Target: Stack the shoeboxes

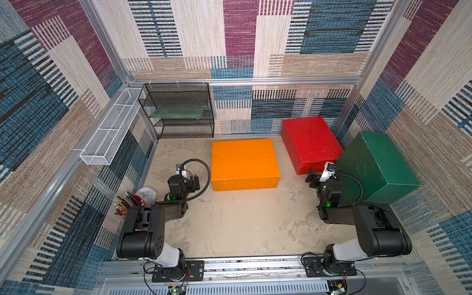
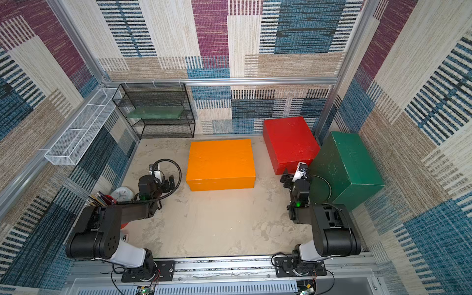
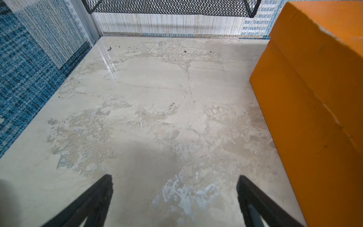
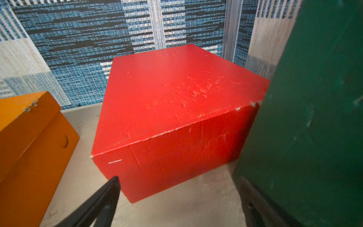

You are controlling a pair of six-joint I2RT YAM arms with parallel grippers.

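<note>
An orange shoebox point(image 1: 244, 159) lies flat in the middle of the table. Right of it and further back is a red shoebox point(image 2: 291, 140), flat and turned at an angle. A taller green shoebox point(image 1: 377, 164) stands on its side at the right wall, close beside the red one. My left gripper is open left of the orange box, only bare table between its fingers. Open too, my right gripper points at the red box's front face point(image 4: 177, 162), with the green box just to its right. It holds nothing.
A black mesh shelf point(image 1: 178, 110) hangs at the back left, and a white wire basket point(image 1: 113, 127) hangs on the left wall. A cup of pens point(image 1: 131, 200) sits by the left arm. Table front and centre point(image 1: 250, 221) are otherwise clear.
</note>
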